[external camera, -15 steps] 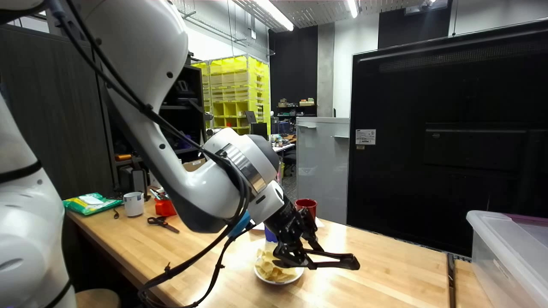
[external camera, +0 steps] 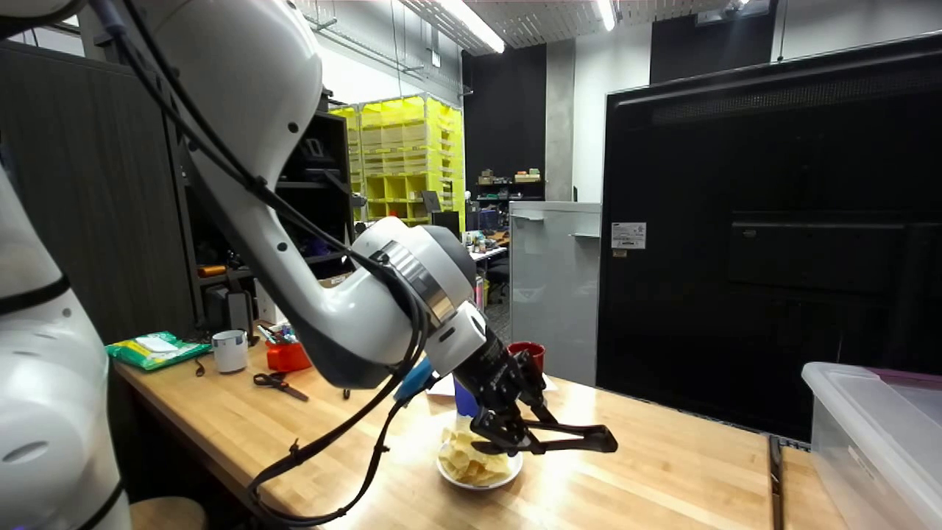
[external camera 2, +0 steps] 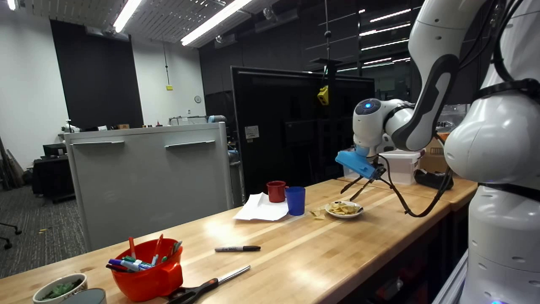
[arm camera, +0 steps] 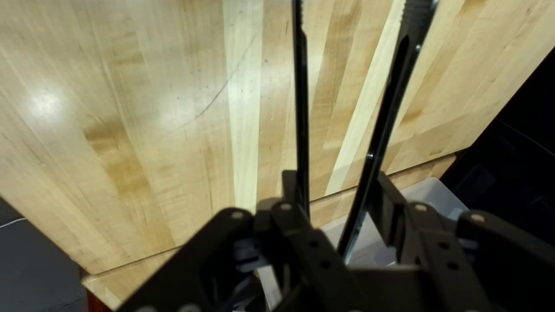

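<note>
Black tongs (external camera: 574,441) are held in my gripper (external camera: 508,411), which is shut on them. In the wrist view, both arms of the tongs (arm camera: 383,119) run between the gripper fingers and spread slightly apart, with bare table between them; their far tips lie beyond the top edge. A white plate of chips (external camera: 472,459) sits on the table beneath and beside the gripper, partly covered by it in exterior view 1. Exterior view 2 shows the tongs (external camera 2: 360,188) above the plate's far side. No chip shows between their arms.
Beside the plate stand a blue cup (external camera 2: 295,200) and a red mug (external camera 2: 276,191) near white paper (external camera 2: 260,208). A marker (external camera 2: 238,248), scissors (external camera 2: 202,289) and a red pen holder (external camera 2: 152,278) lie farther off. Past clear tabletop is a plastic bin (external camera: 870,442).
My gripper and the tongs have risen slightly, with the arm's cable shifting along. The plate has stayed put.
</note>
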